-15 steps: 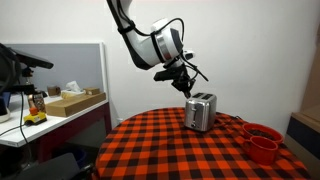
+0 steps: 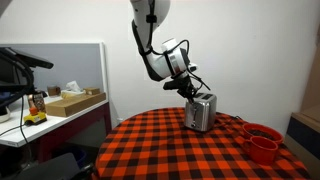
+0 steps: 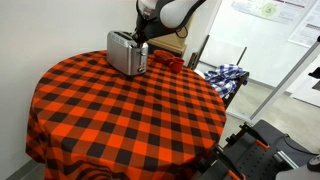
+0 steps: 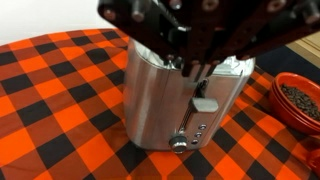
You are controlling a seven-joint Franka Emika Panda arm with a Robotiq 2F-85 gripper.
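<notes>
A silver toaster (image 2: 201, 113) stands upright at the back of the table, its lever (image 4: 205, 104) and round dial (image 4: 179, 144) showing in the wrist view. My gripper is shut, with its fingertips just above the lever end of the toaster. Nothing shows between its fingers. In the second exterior view the gripper (image 3: 140, 42) is close against the toaster (image 3: 125, 56); whether it touches the lever, I cannot tell.
A red mug and a red bowl with dark contents stand right of the toaster, the mug in front. A brown box (image 2: 304, 135) is beyond them. The checked tablecloth (image 2: 165, 155) is clear in front.
The arm has come down and a little to the right, bringing my gripper from above the toaster to its top edge. The toaster, mug and bowl have not moved.
</notes>
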